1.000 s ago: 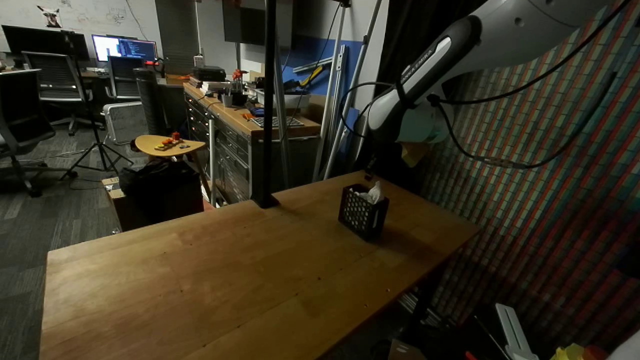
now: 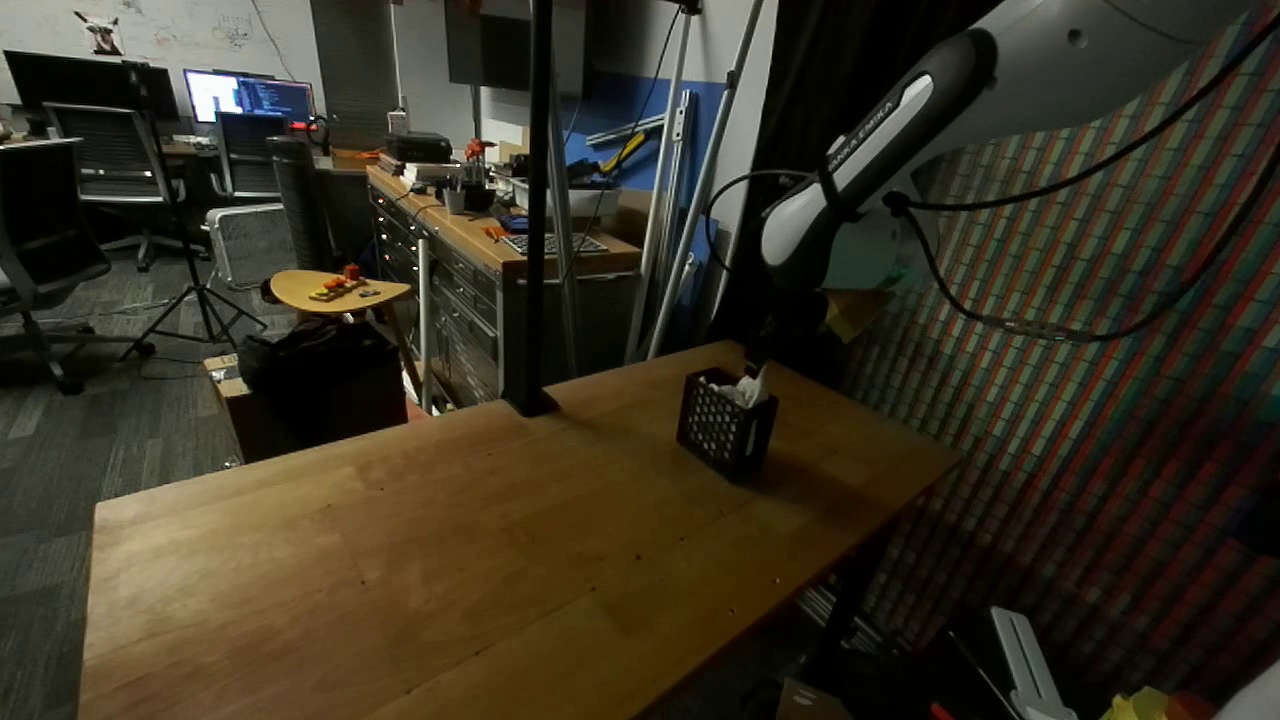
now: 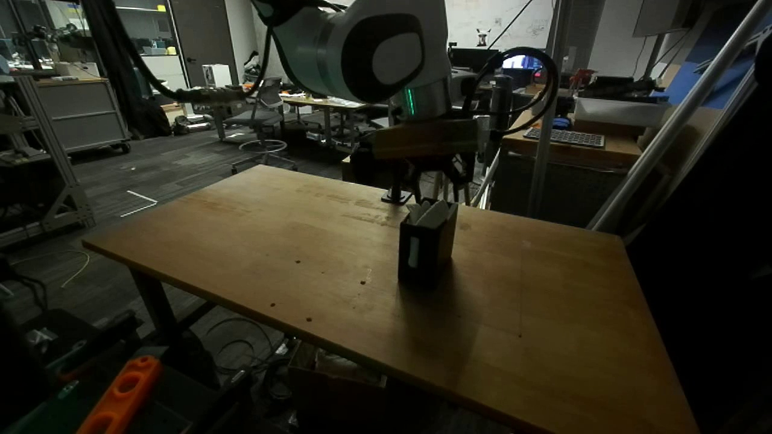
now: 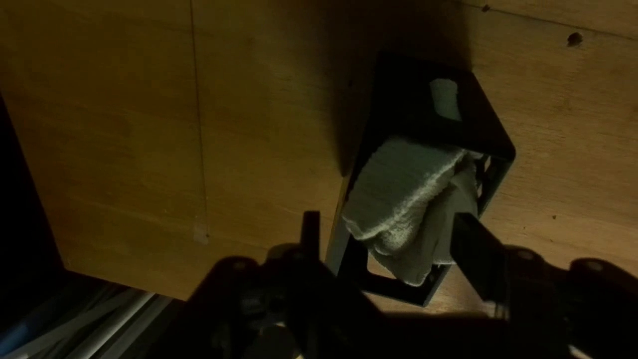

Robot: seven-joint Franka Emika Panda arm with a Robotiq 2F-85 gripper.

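A black open-topped basket with perforated sides (image 2: pixel 723 430) stands upright on the wooden table (image 2: pixel 480 564). White cloth (image 4: pixel 406 203) lies bunched inside it, part of it rising above the rim. Seen from the wrist, my gripper has its dark fingers (image 4: pixel 478 257) part open, one towards each long side of the basket, with the cloth showing in the gap. Exterior view 1 has a fingertip close to the cloth's raised tip; whether they touch is unclear. The gripper is very dark in both exterior views.
A black post (image 2: pixel 536 240) rises at the table's back edge. Bare tabletop surrounds the basket on every side. A patterned curtain (image 2: pixel 1116 360) hangs beside the arm, and loose cables loop from the arm.
In exterior view 1 the arm has shifted a little to the right, bringing the gripper nearer the cloth's raised tip. That tip now looks more pointed. The basket stays where it was.
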